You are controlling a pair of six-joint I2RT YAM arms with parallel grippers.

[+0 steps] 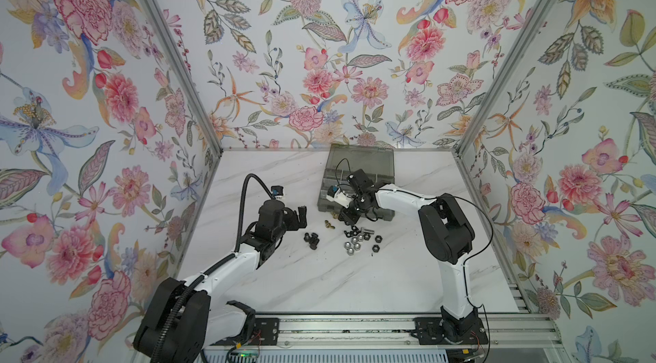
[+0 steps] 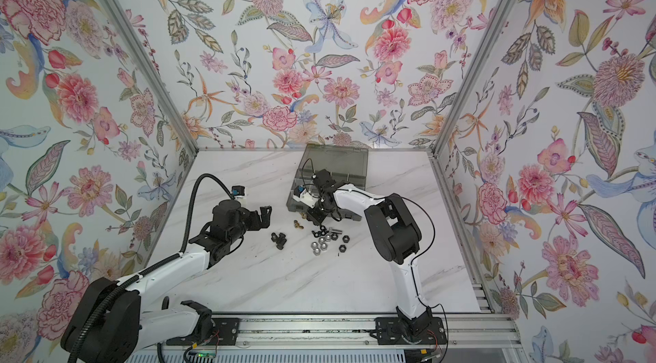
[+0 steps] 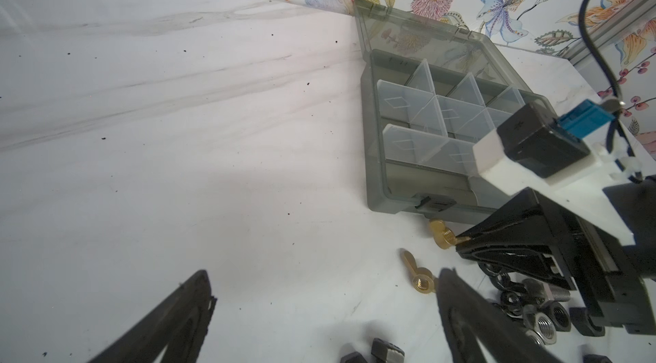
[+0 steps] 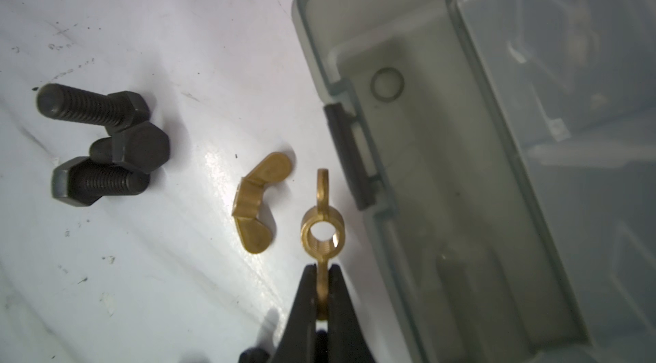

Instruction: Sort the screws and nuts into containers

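My right gripper is shut on one wing of a brass wing nut (image 4: 322, 219), held beside the front edge of the grey compartment box (image 3: 377, 178). A second brass wing nut (image 4: 253, 206) lies on the table nearby. Black hex bolts (image 4: 140, 148) lie in a small pile to the left of it. Steel and black nuts (image 2: 321, 245) are grouped in front of the box. My left gripper stands open over the table, left of these parts, with nothing between its fingers.
The box's lid (image 1: 358, 158) stands open at the back. The white marble table (image 3: 171, 158) is clear on the left and along the front. The right arm reaches across the right side.
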